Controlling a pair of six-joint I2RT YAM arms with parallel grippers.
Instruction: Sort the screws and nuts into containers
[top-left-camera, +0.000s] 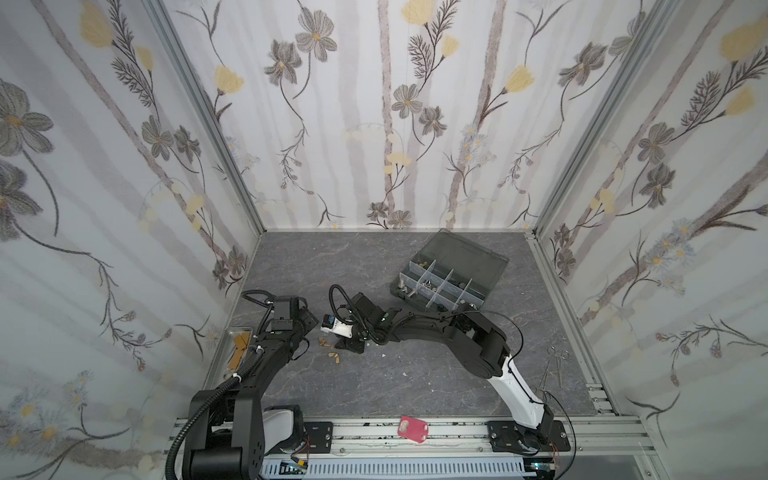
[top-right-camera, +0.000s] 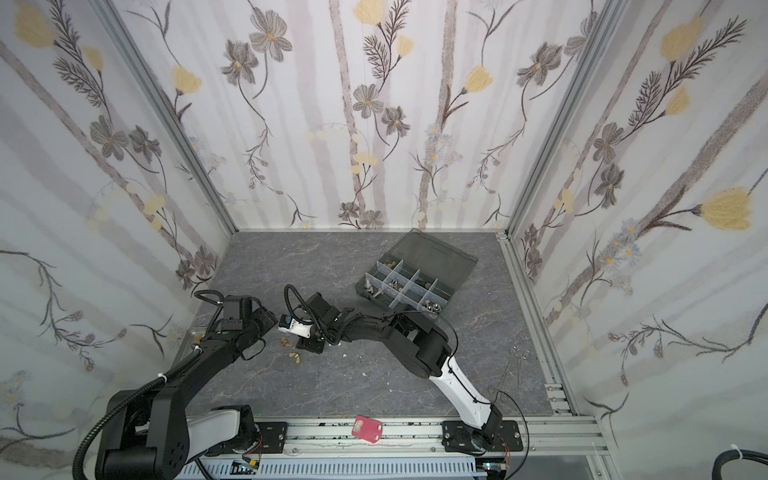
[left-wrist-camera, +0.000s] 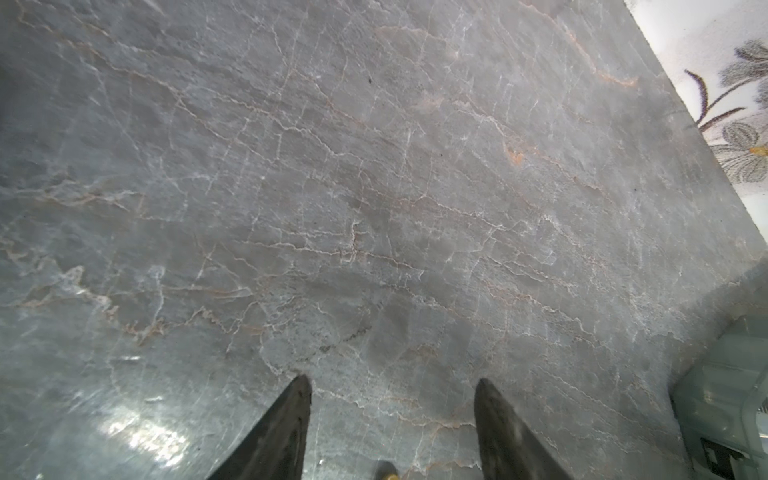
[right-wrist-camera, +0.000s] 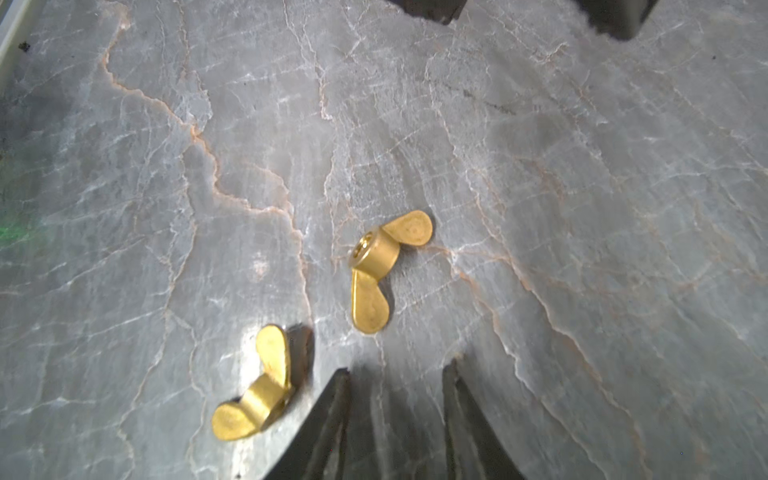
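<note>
Two brass wing nuts lie apart on the grey table in the right wrist view: an upper wing nut (right-wrist-camera: 376, 256) and a lower-left wing nut (right-wrist-camera: 265, 398). My right gripper stands part open just beyond them, nothing visible between its fingers. Bare tabletop shows before my left gripper, whose fingers are spread with nothing held; a small dark piece with a yellow spot (left-wrist-camera: 389, 472) sits low between them. Toward the back right, the divided container (top-left-camera: 440, 284) has its lid open and hardware in several compartments.
At the left edge is a tray (top-left-camera: 228, 356) with orange-brown pieces inside. Scissors-like tools (top-left-camera: 553, 364) lie on the right. A red item (top-left-camera: 413, 429) rests on the front rail. Open tabletop (top-left-camera: 320, 260) lies behind the arms.
</note>
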